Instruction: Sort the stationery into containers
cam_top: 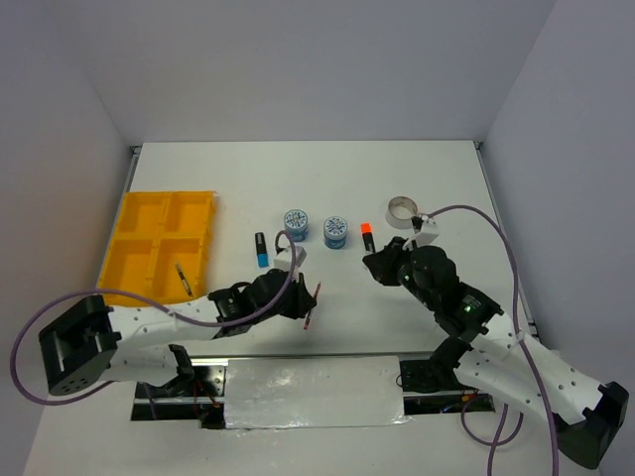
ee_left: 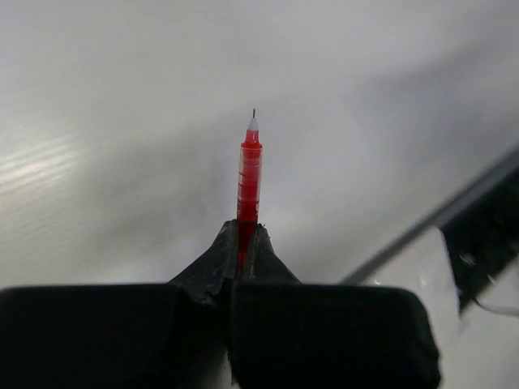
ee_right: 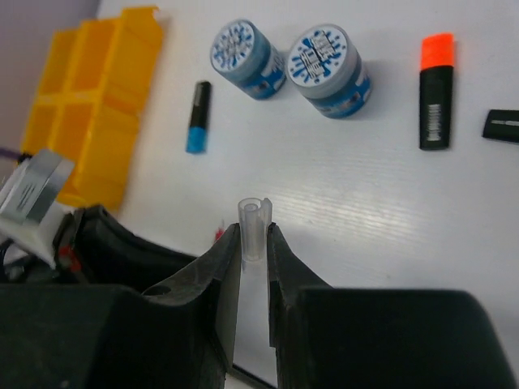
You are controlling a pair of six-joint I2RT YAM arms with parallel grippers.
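Observation:
A red pen (ee_left: 249, 182) with its fine tip bare points forward from my left gripper, which is shut on it. The top view shows this pen (cam_top: 315, 302) low over the front middle of the table. My right gripper is shut on a clear tubular piece, like a pen cap (ee_right: 255, 223), whose end pokes out between the fingers. A black highlighter with an orange end (cam_top: 367, 238) lies by the right arm. Another black one with a blue end (cam_top: 261, 250) lies further left. The orange compartment tray (cam_top: 159, 238) at the left holds a dark pen (cam_top: 184, 279).
Two blue-white jars (cam_top: 296, 224) stand side by side mid-table. A round silver container (cam_top: 401, 211) sits behind the right gripper. A black object (ee_right: 502, 126) shows at the right wrist view's edge. The far table is clear.

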